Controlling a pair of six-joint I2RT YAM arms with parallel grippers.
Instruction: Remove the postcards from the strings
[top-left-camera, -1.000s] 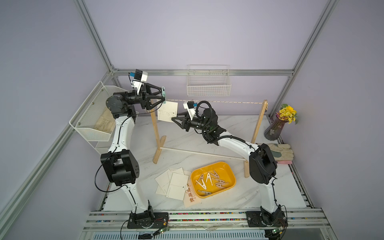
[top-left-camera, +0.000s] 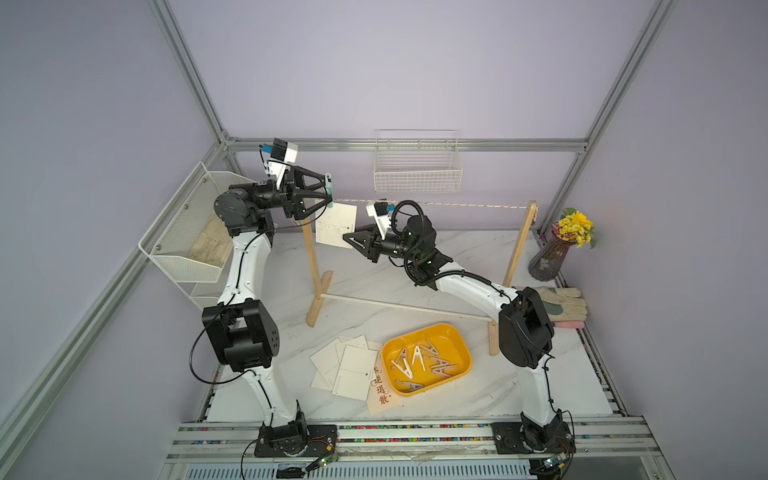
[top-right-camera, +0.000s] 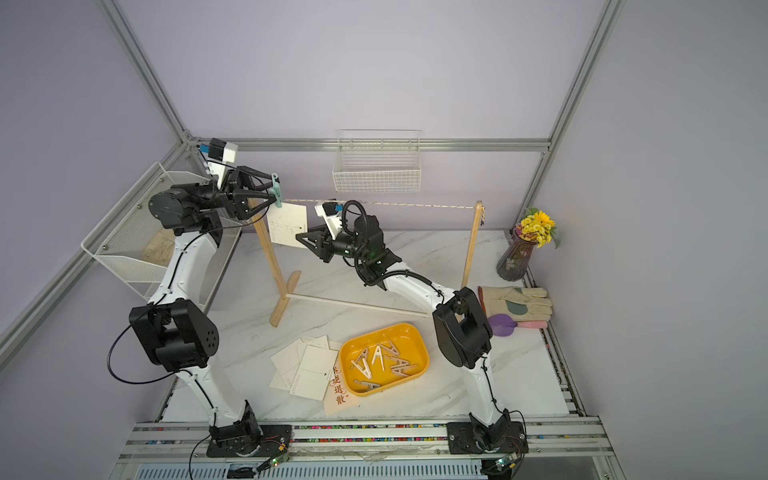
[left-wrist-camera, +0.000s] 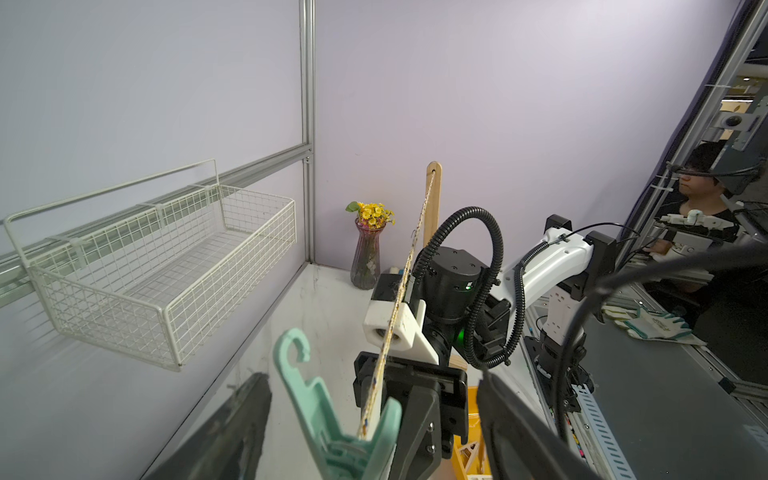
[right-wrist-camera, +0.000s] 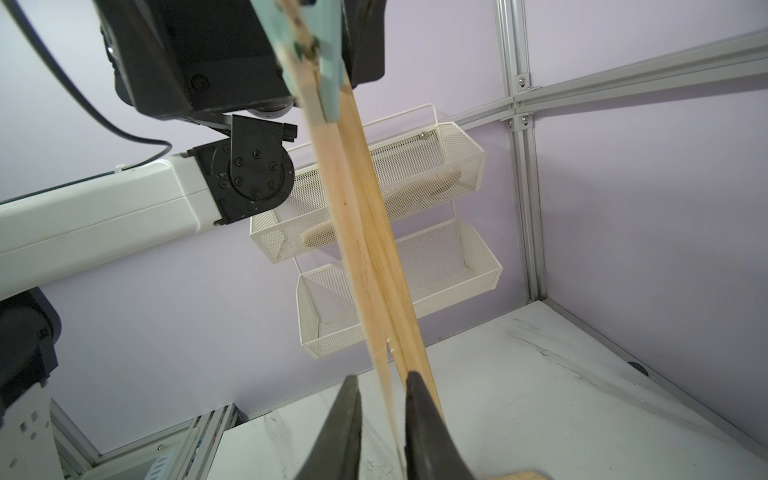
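A cream postcard (top-left-camera: 334, 224) hangs at the left end of the string (top-left-camera: 448, 204), below a pale green clip (left-wrist-camera: 340, 440). My left gripper (top-left-camera: 327, 190) is at that clip, its two fingers on either side and the clip held between them. In the left wrist view the string runs down into the clip. My right gripper (top-left-camera: 354, 241) is shut on the postcard's lower right part. Seen edge-on in the right wrist view, the postcard (right-wrist-camera: 352, 232) rises from between the fingers to the clip. Several cards (top-left-camera: 354, 372) lie on the table at front left.
A yellow tray (top-left-camera: 468, 360) with several clips stands at front centre. The wooden rack's posts (top-left-camera: 518, 244) flank the string. White wire baskets (top-left-camera: 417, 172) hang on the walls. A flower vase (top-left-camera: 552, 260) and gloves (top-left-camera: 564, 304) are at right.
Both arms are almost still. The left gripper with the clip has shifted very slightly to the right, the postcard along with it. The right gripper stays where it was.
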